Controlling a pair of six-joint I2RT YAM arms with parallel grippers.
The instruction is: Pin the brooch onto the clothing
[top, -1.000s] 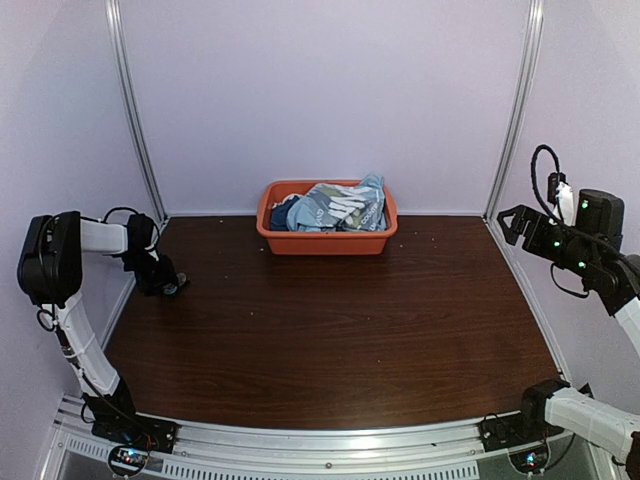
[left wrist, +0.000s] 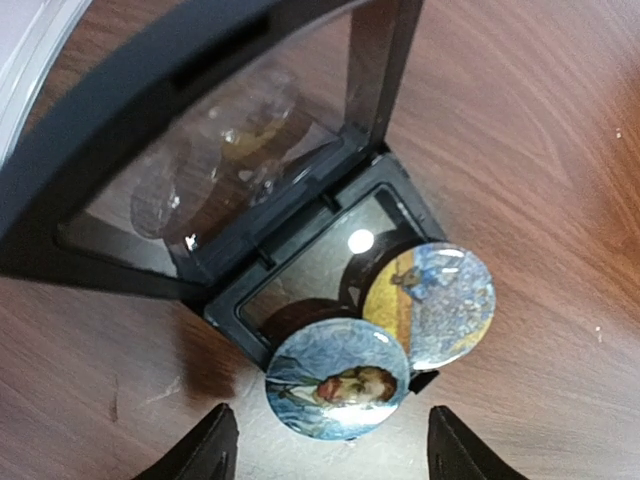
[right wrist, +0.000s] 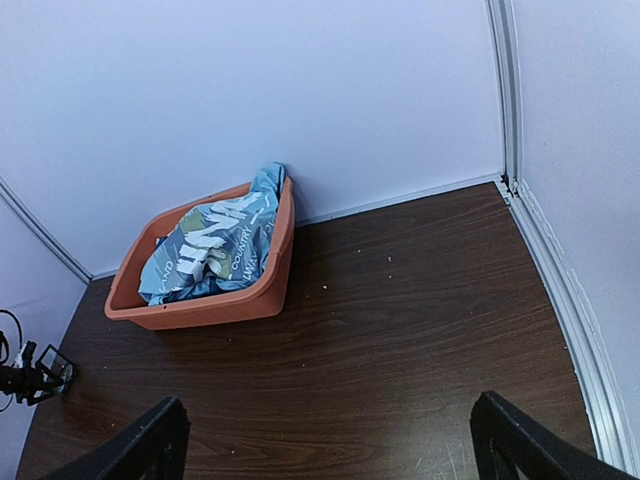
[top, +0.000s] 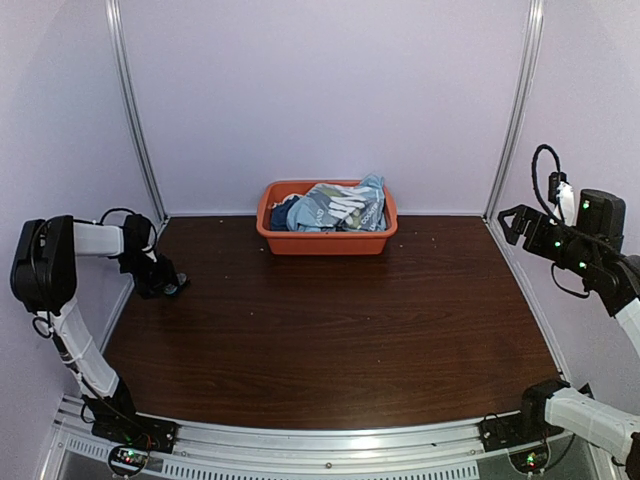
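Note:
Two round picture brooches show in the left wrist view: one brooch (left wrist: pixel 338 378) with a portrait of a man, and a second brooch (left wrist: pixel 440 300) in yellow and blue, overlapping the edge of a black box (left wrist: pixel 285 315) with a raised clear lid. My left gripper is partly open, its fingertips on either side of the nearer brooch with a gap to each. Clothing (top: pixel 340 205), light blue with print, lies bunched in an orange basin (top: pixel 325 243) at the back. Raised at the far right, my right gripper (top: pixel 508 222) stands open and empty.
The brown tabletop (top: pixel 340 340) is bare across its middle and right. Pale walls (right wrist: pixel 400 90) enclose it, with metal rails at the corners. The box's upright lid (left wrist: pixel 230 150) stands close to the left gripper.
The left arm's elbow has shifted slightly left and down, while its gripper stays near the box. My right arm, the basin and the clothing look unchanged.

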